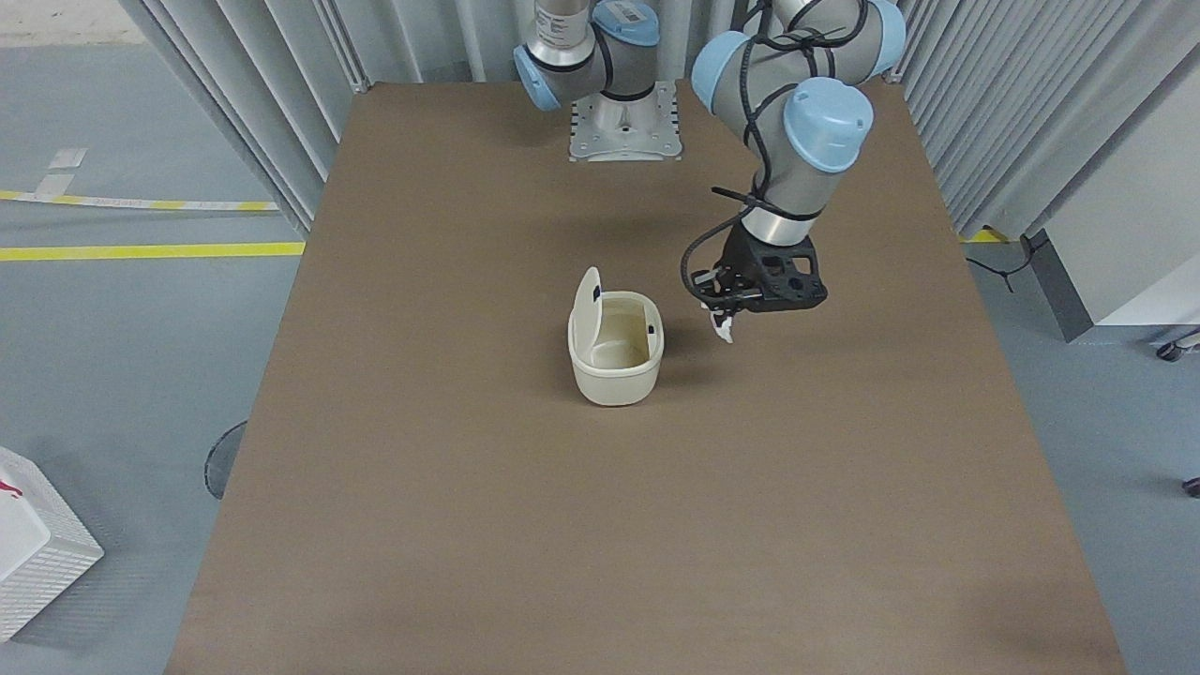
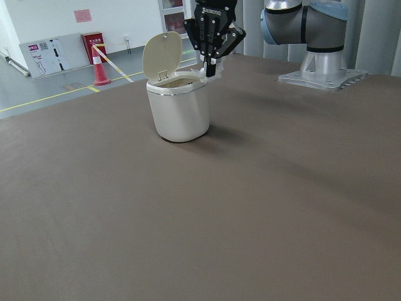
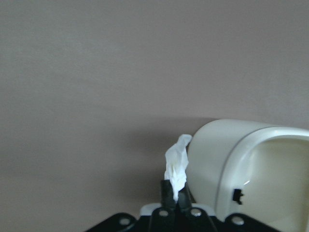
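A small cream bin [image 1: 614,377] stands on the brown table with its hinged lid [image 2: 161,55] raised and its inside visible. My gripper is shut on a crumpled white tissue [image 3: 176,161], which pokes up from between the fingers in the wrist view. In the front view the gripper hangs just right of the bin and above table height; in the left view it is at the bin's rim, on the far right side, with the tissue beside the opening. The bin's open top [image 3: 280,183] fills the lower right of the wrist view.
The brown table [image 1: 630,540] is otherwise clear around the bin. My arm's base plate [image 1: 624,146] sits at the back edge, in front of grey curtains. Beyond the table's edges lie the floor, a white box [image 1: 39,551] at left and a cone [image 2: 100,75] farther off.
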